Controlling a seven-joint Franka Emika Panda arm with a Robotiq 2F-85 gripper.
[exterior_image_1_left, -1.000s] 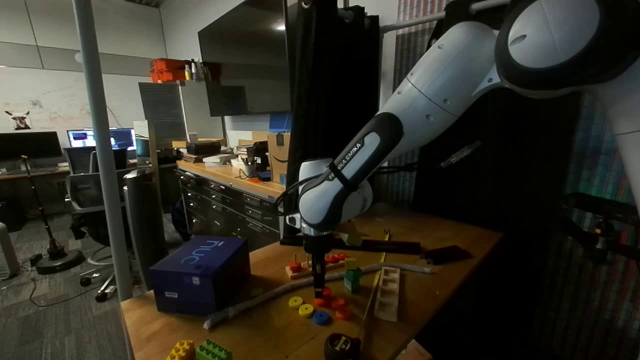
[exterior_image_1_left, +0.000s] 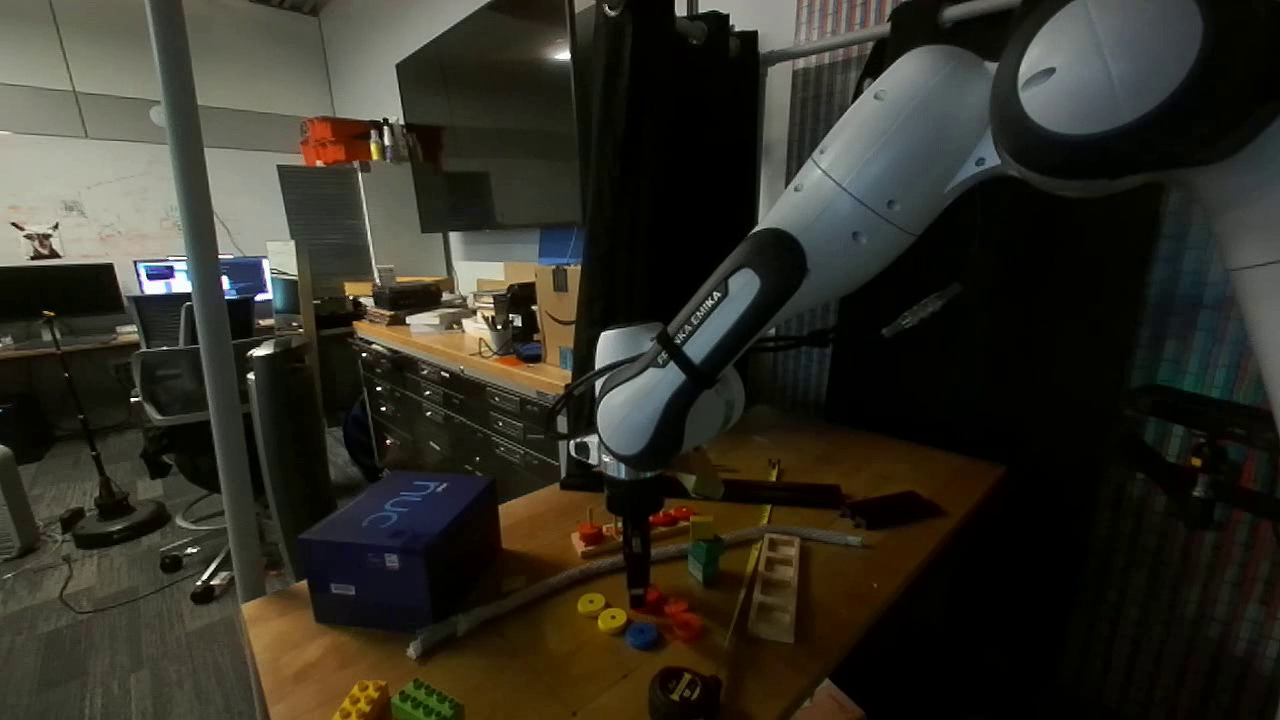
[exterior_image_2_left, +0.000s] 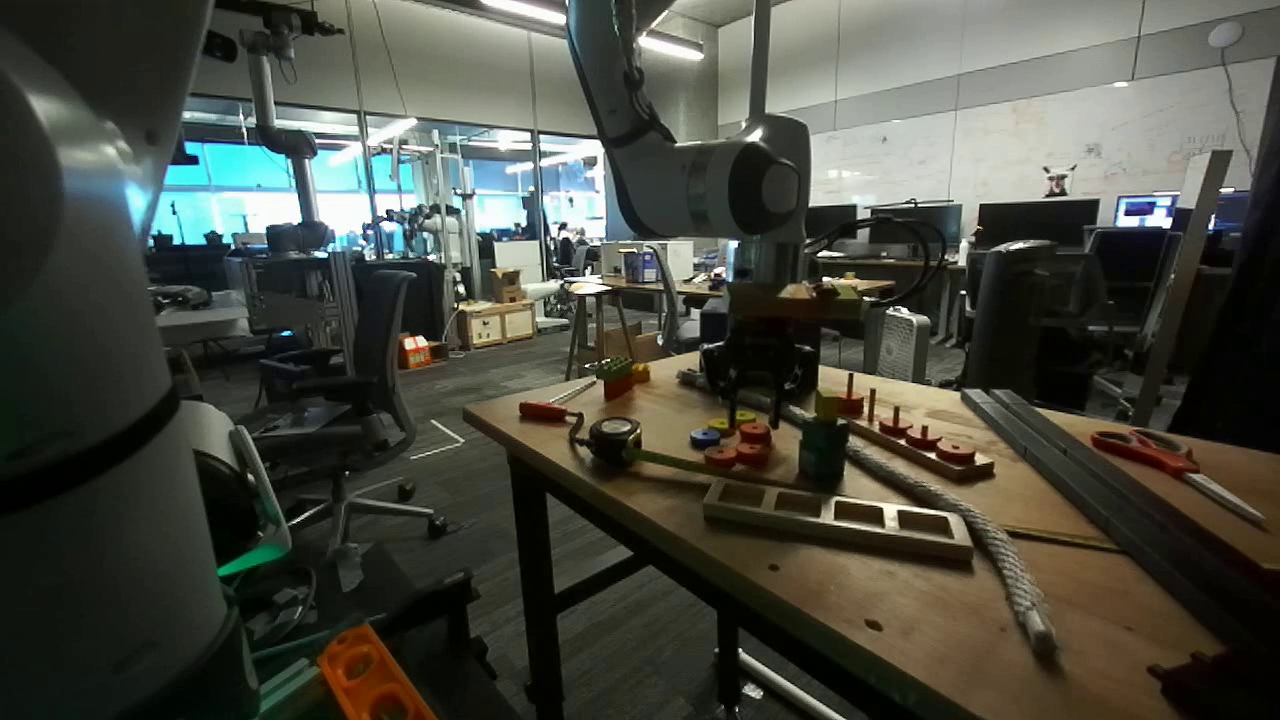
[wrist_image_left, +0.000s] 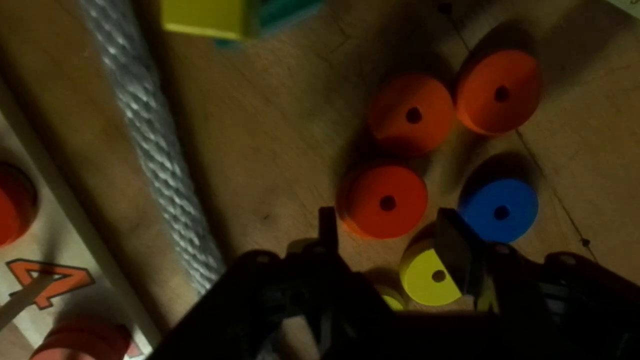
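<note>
My gripper points down over the table, its fingers well apart on either side of the near part of a red disc (wrist_image_left: 387, 201). The disc has a hole in its middle; contact with the fingers cannot be made out. Two orange-red discs (wrist_image_left: 412, 114) lie beyond it in the wrist view. A blue disc (wrist_image_left: 501, 210) is in front of the gripper. One yellow disc (wrist_image_left: 429, 279) is partly hidden by the right finger, another (wrist_image_left: 393, 300) mostly covered. In exterior view 2 the gripper (exterior_image_2_left: 753, 414) stands above the disc cluster.
A peg board (exterior_image_2_left: 924, 444) with red discs stands beyond the grey rope (exterior_image_1_left: 528, 590). Close by are a green and yellow block stack (exterior_image_1_left: 704, 554), a wooden tray (exterior_image_1_left: 777, 588) and a tape measure (exterior_image_1_left: 684, 692). The blue box (exterior_image_1_left: 402, 546) occupies the left side.
My gripper sits slightly lower than a second ago. Less red shows directly beneath its fingertips in exterior view 1. The surrounding objects look unmoved.
</note>
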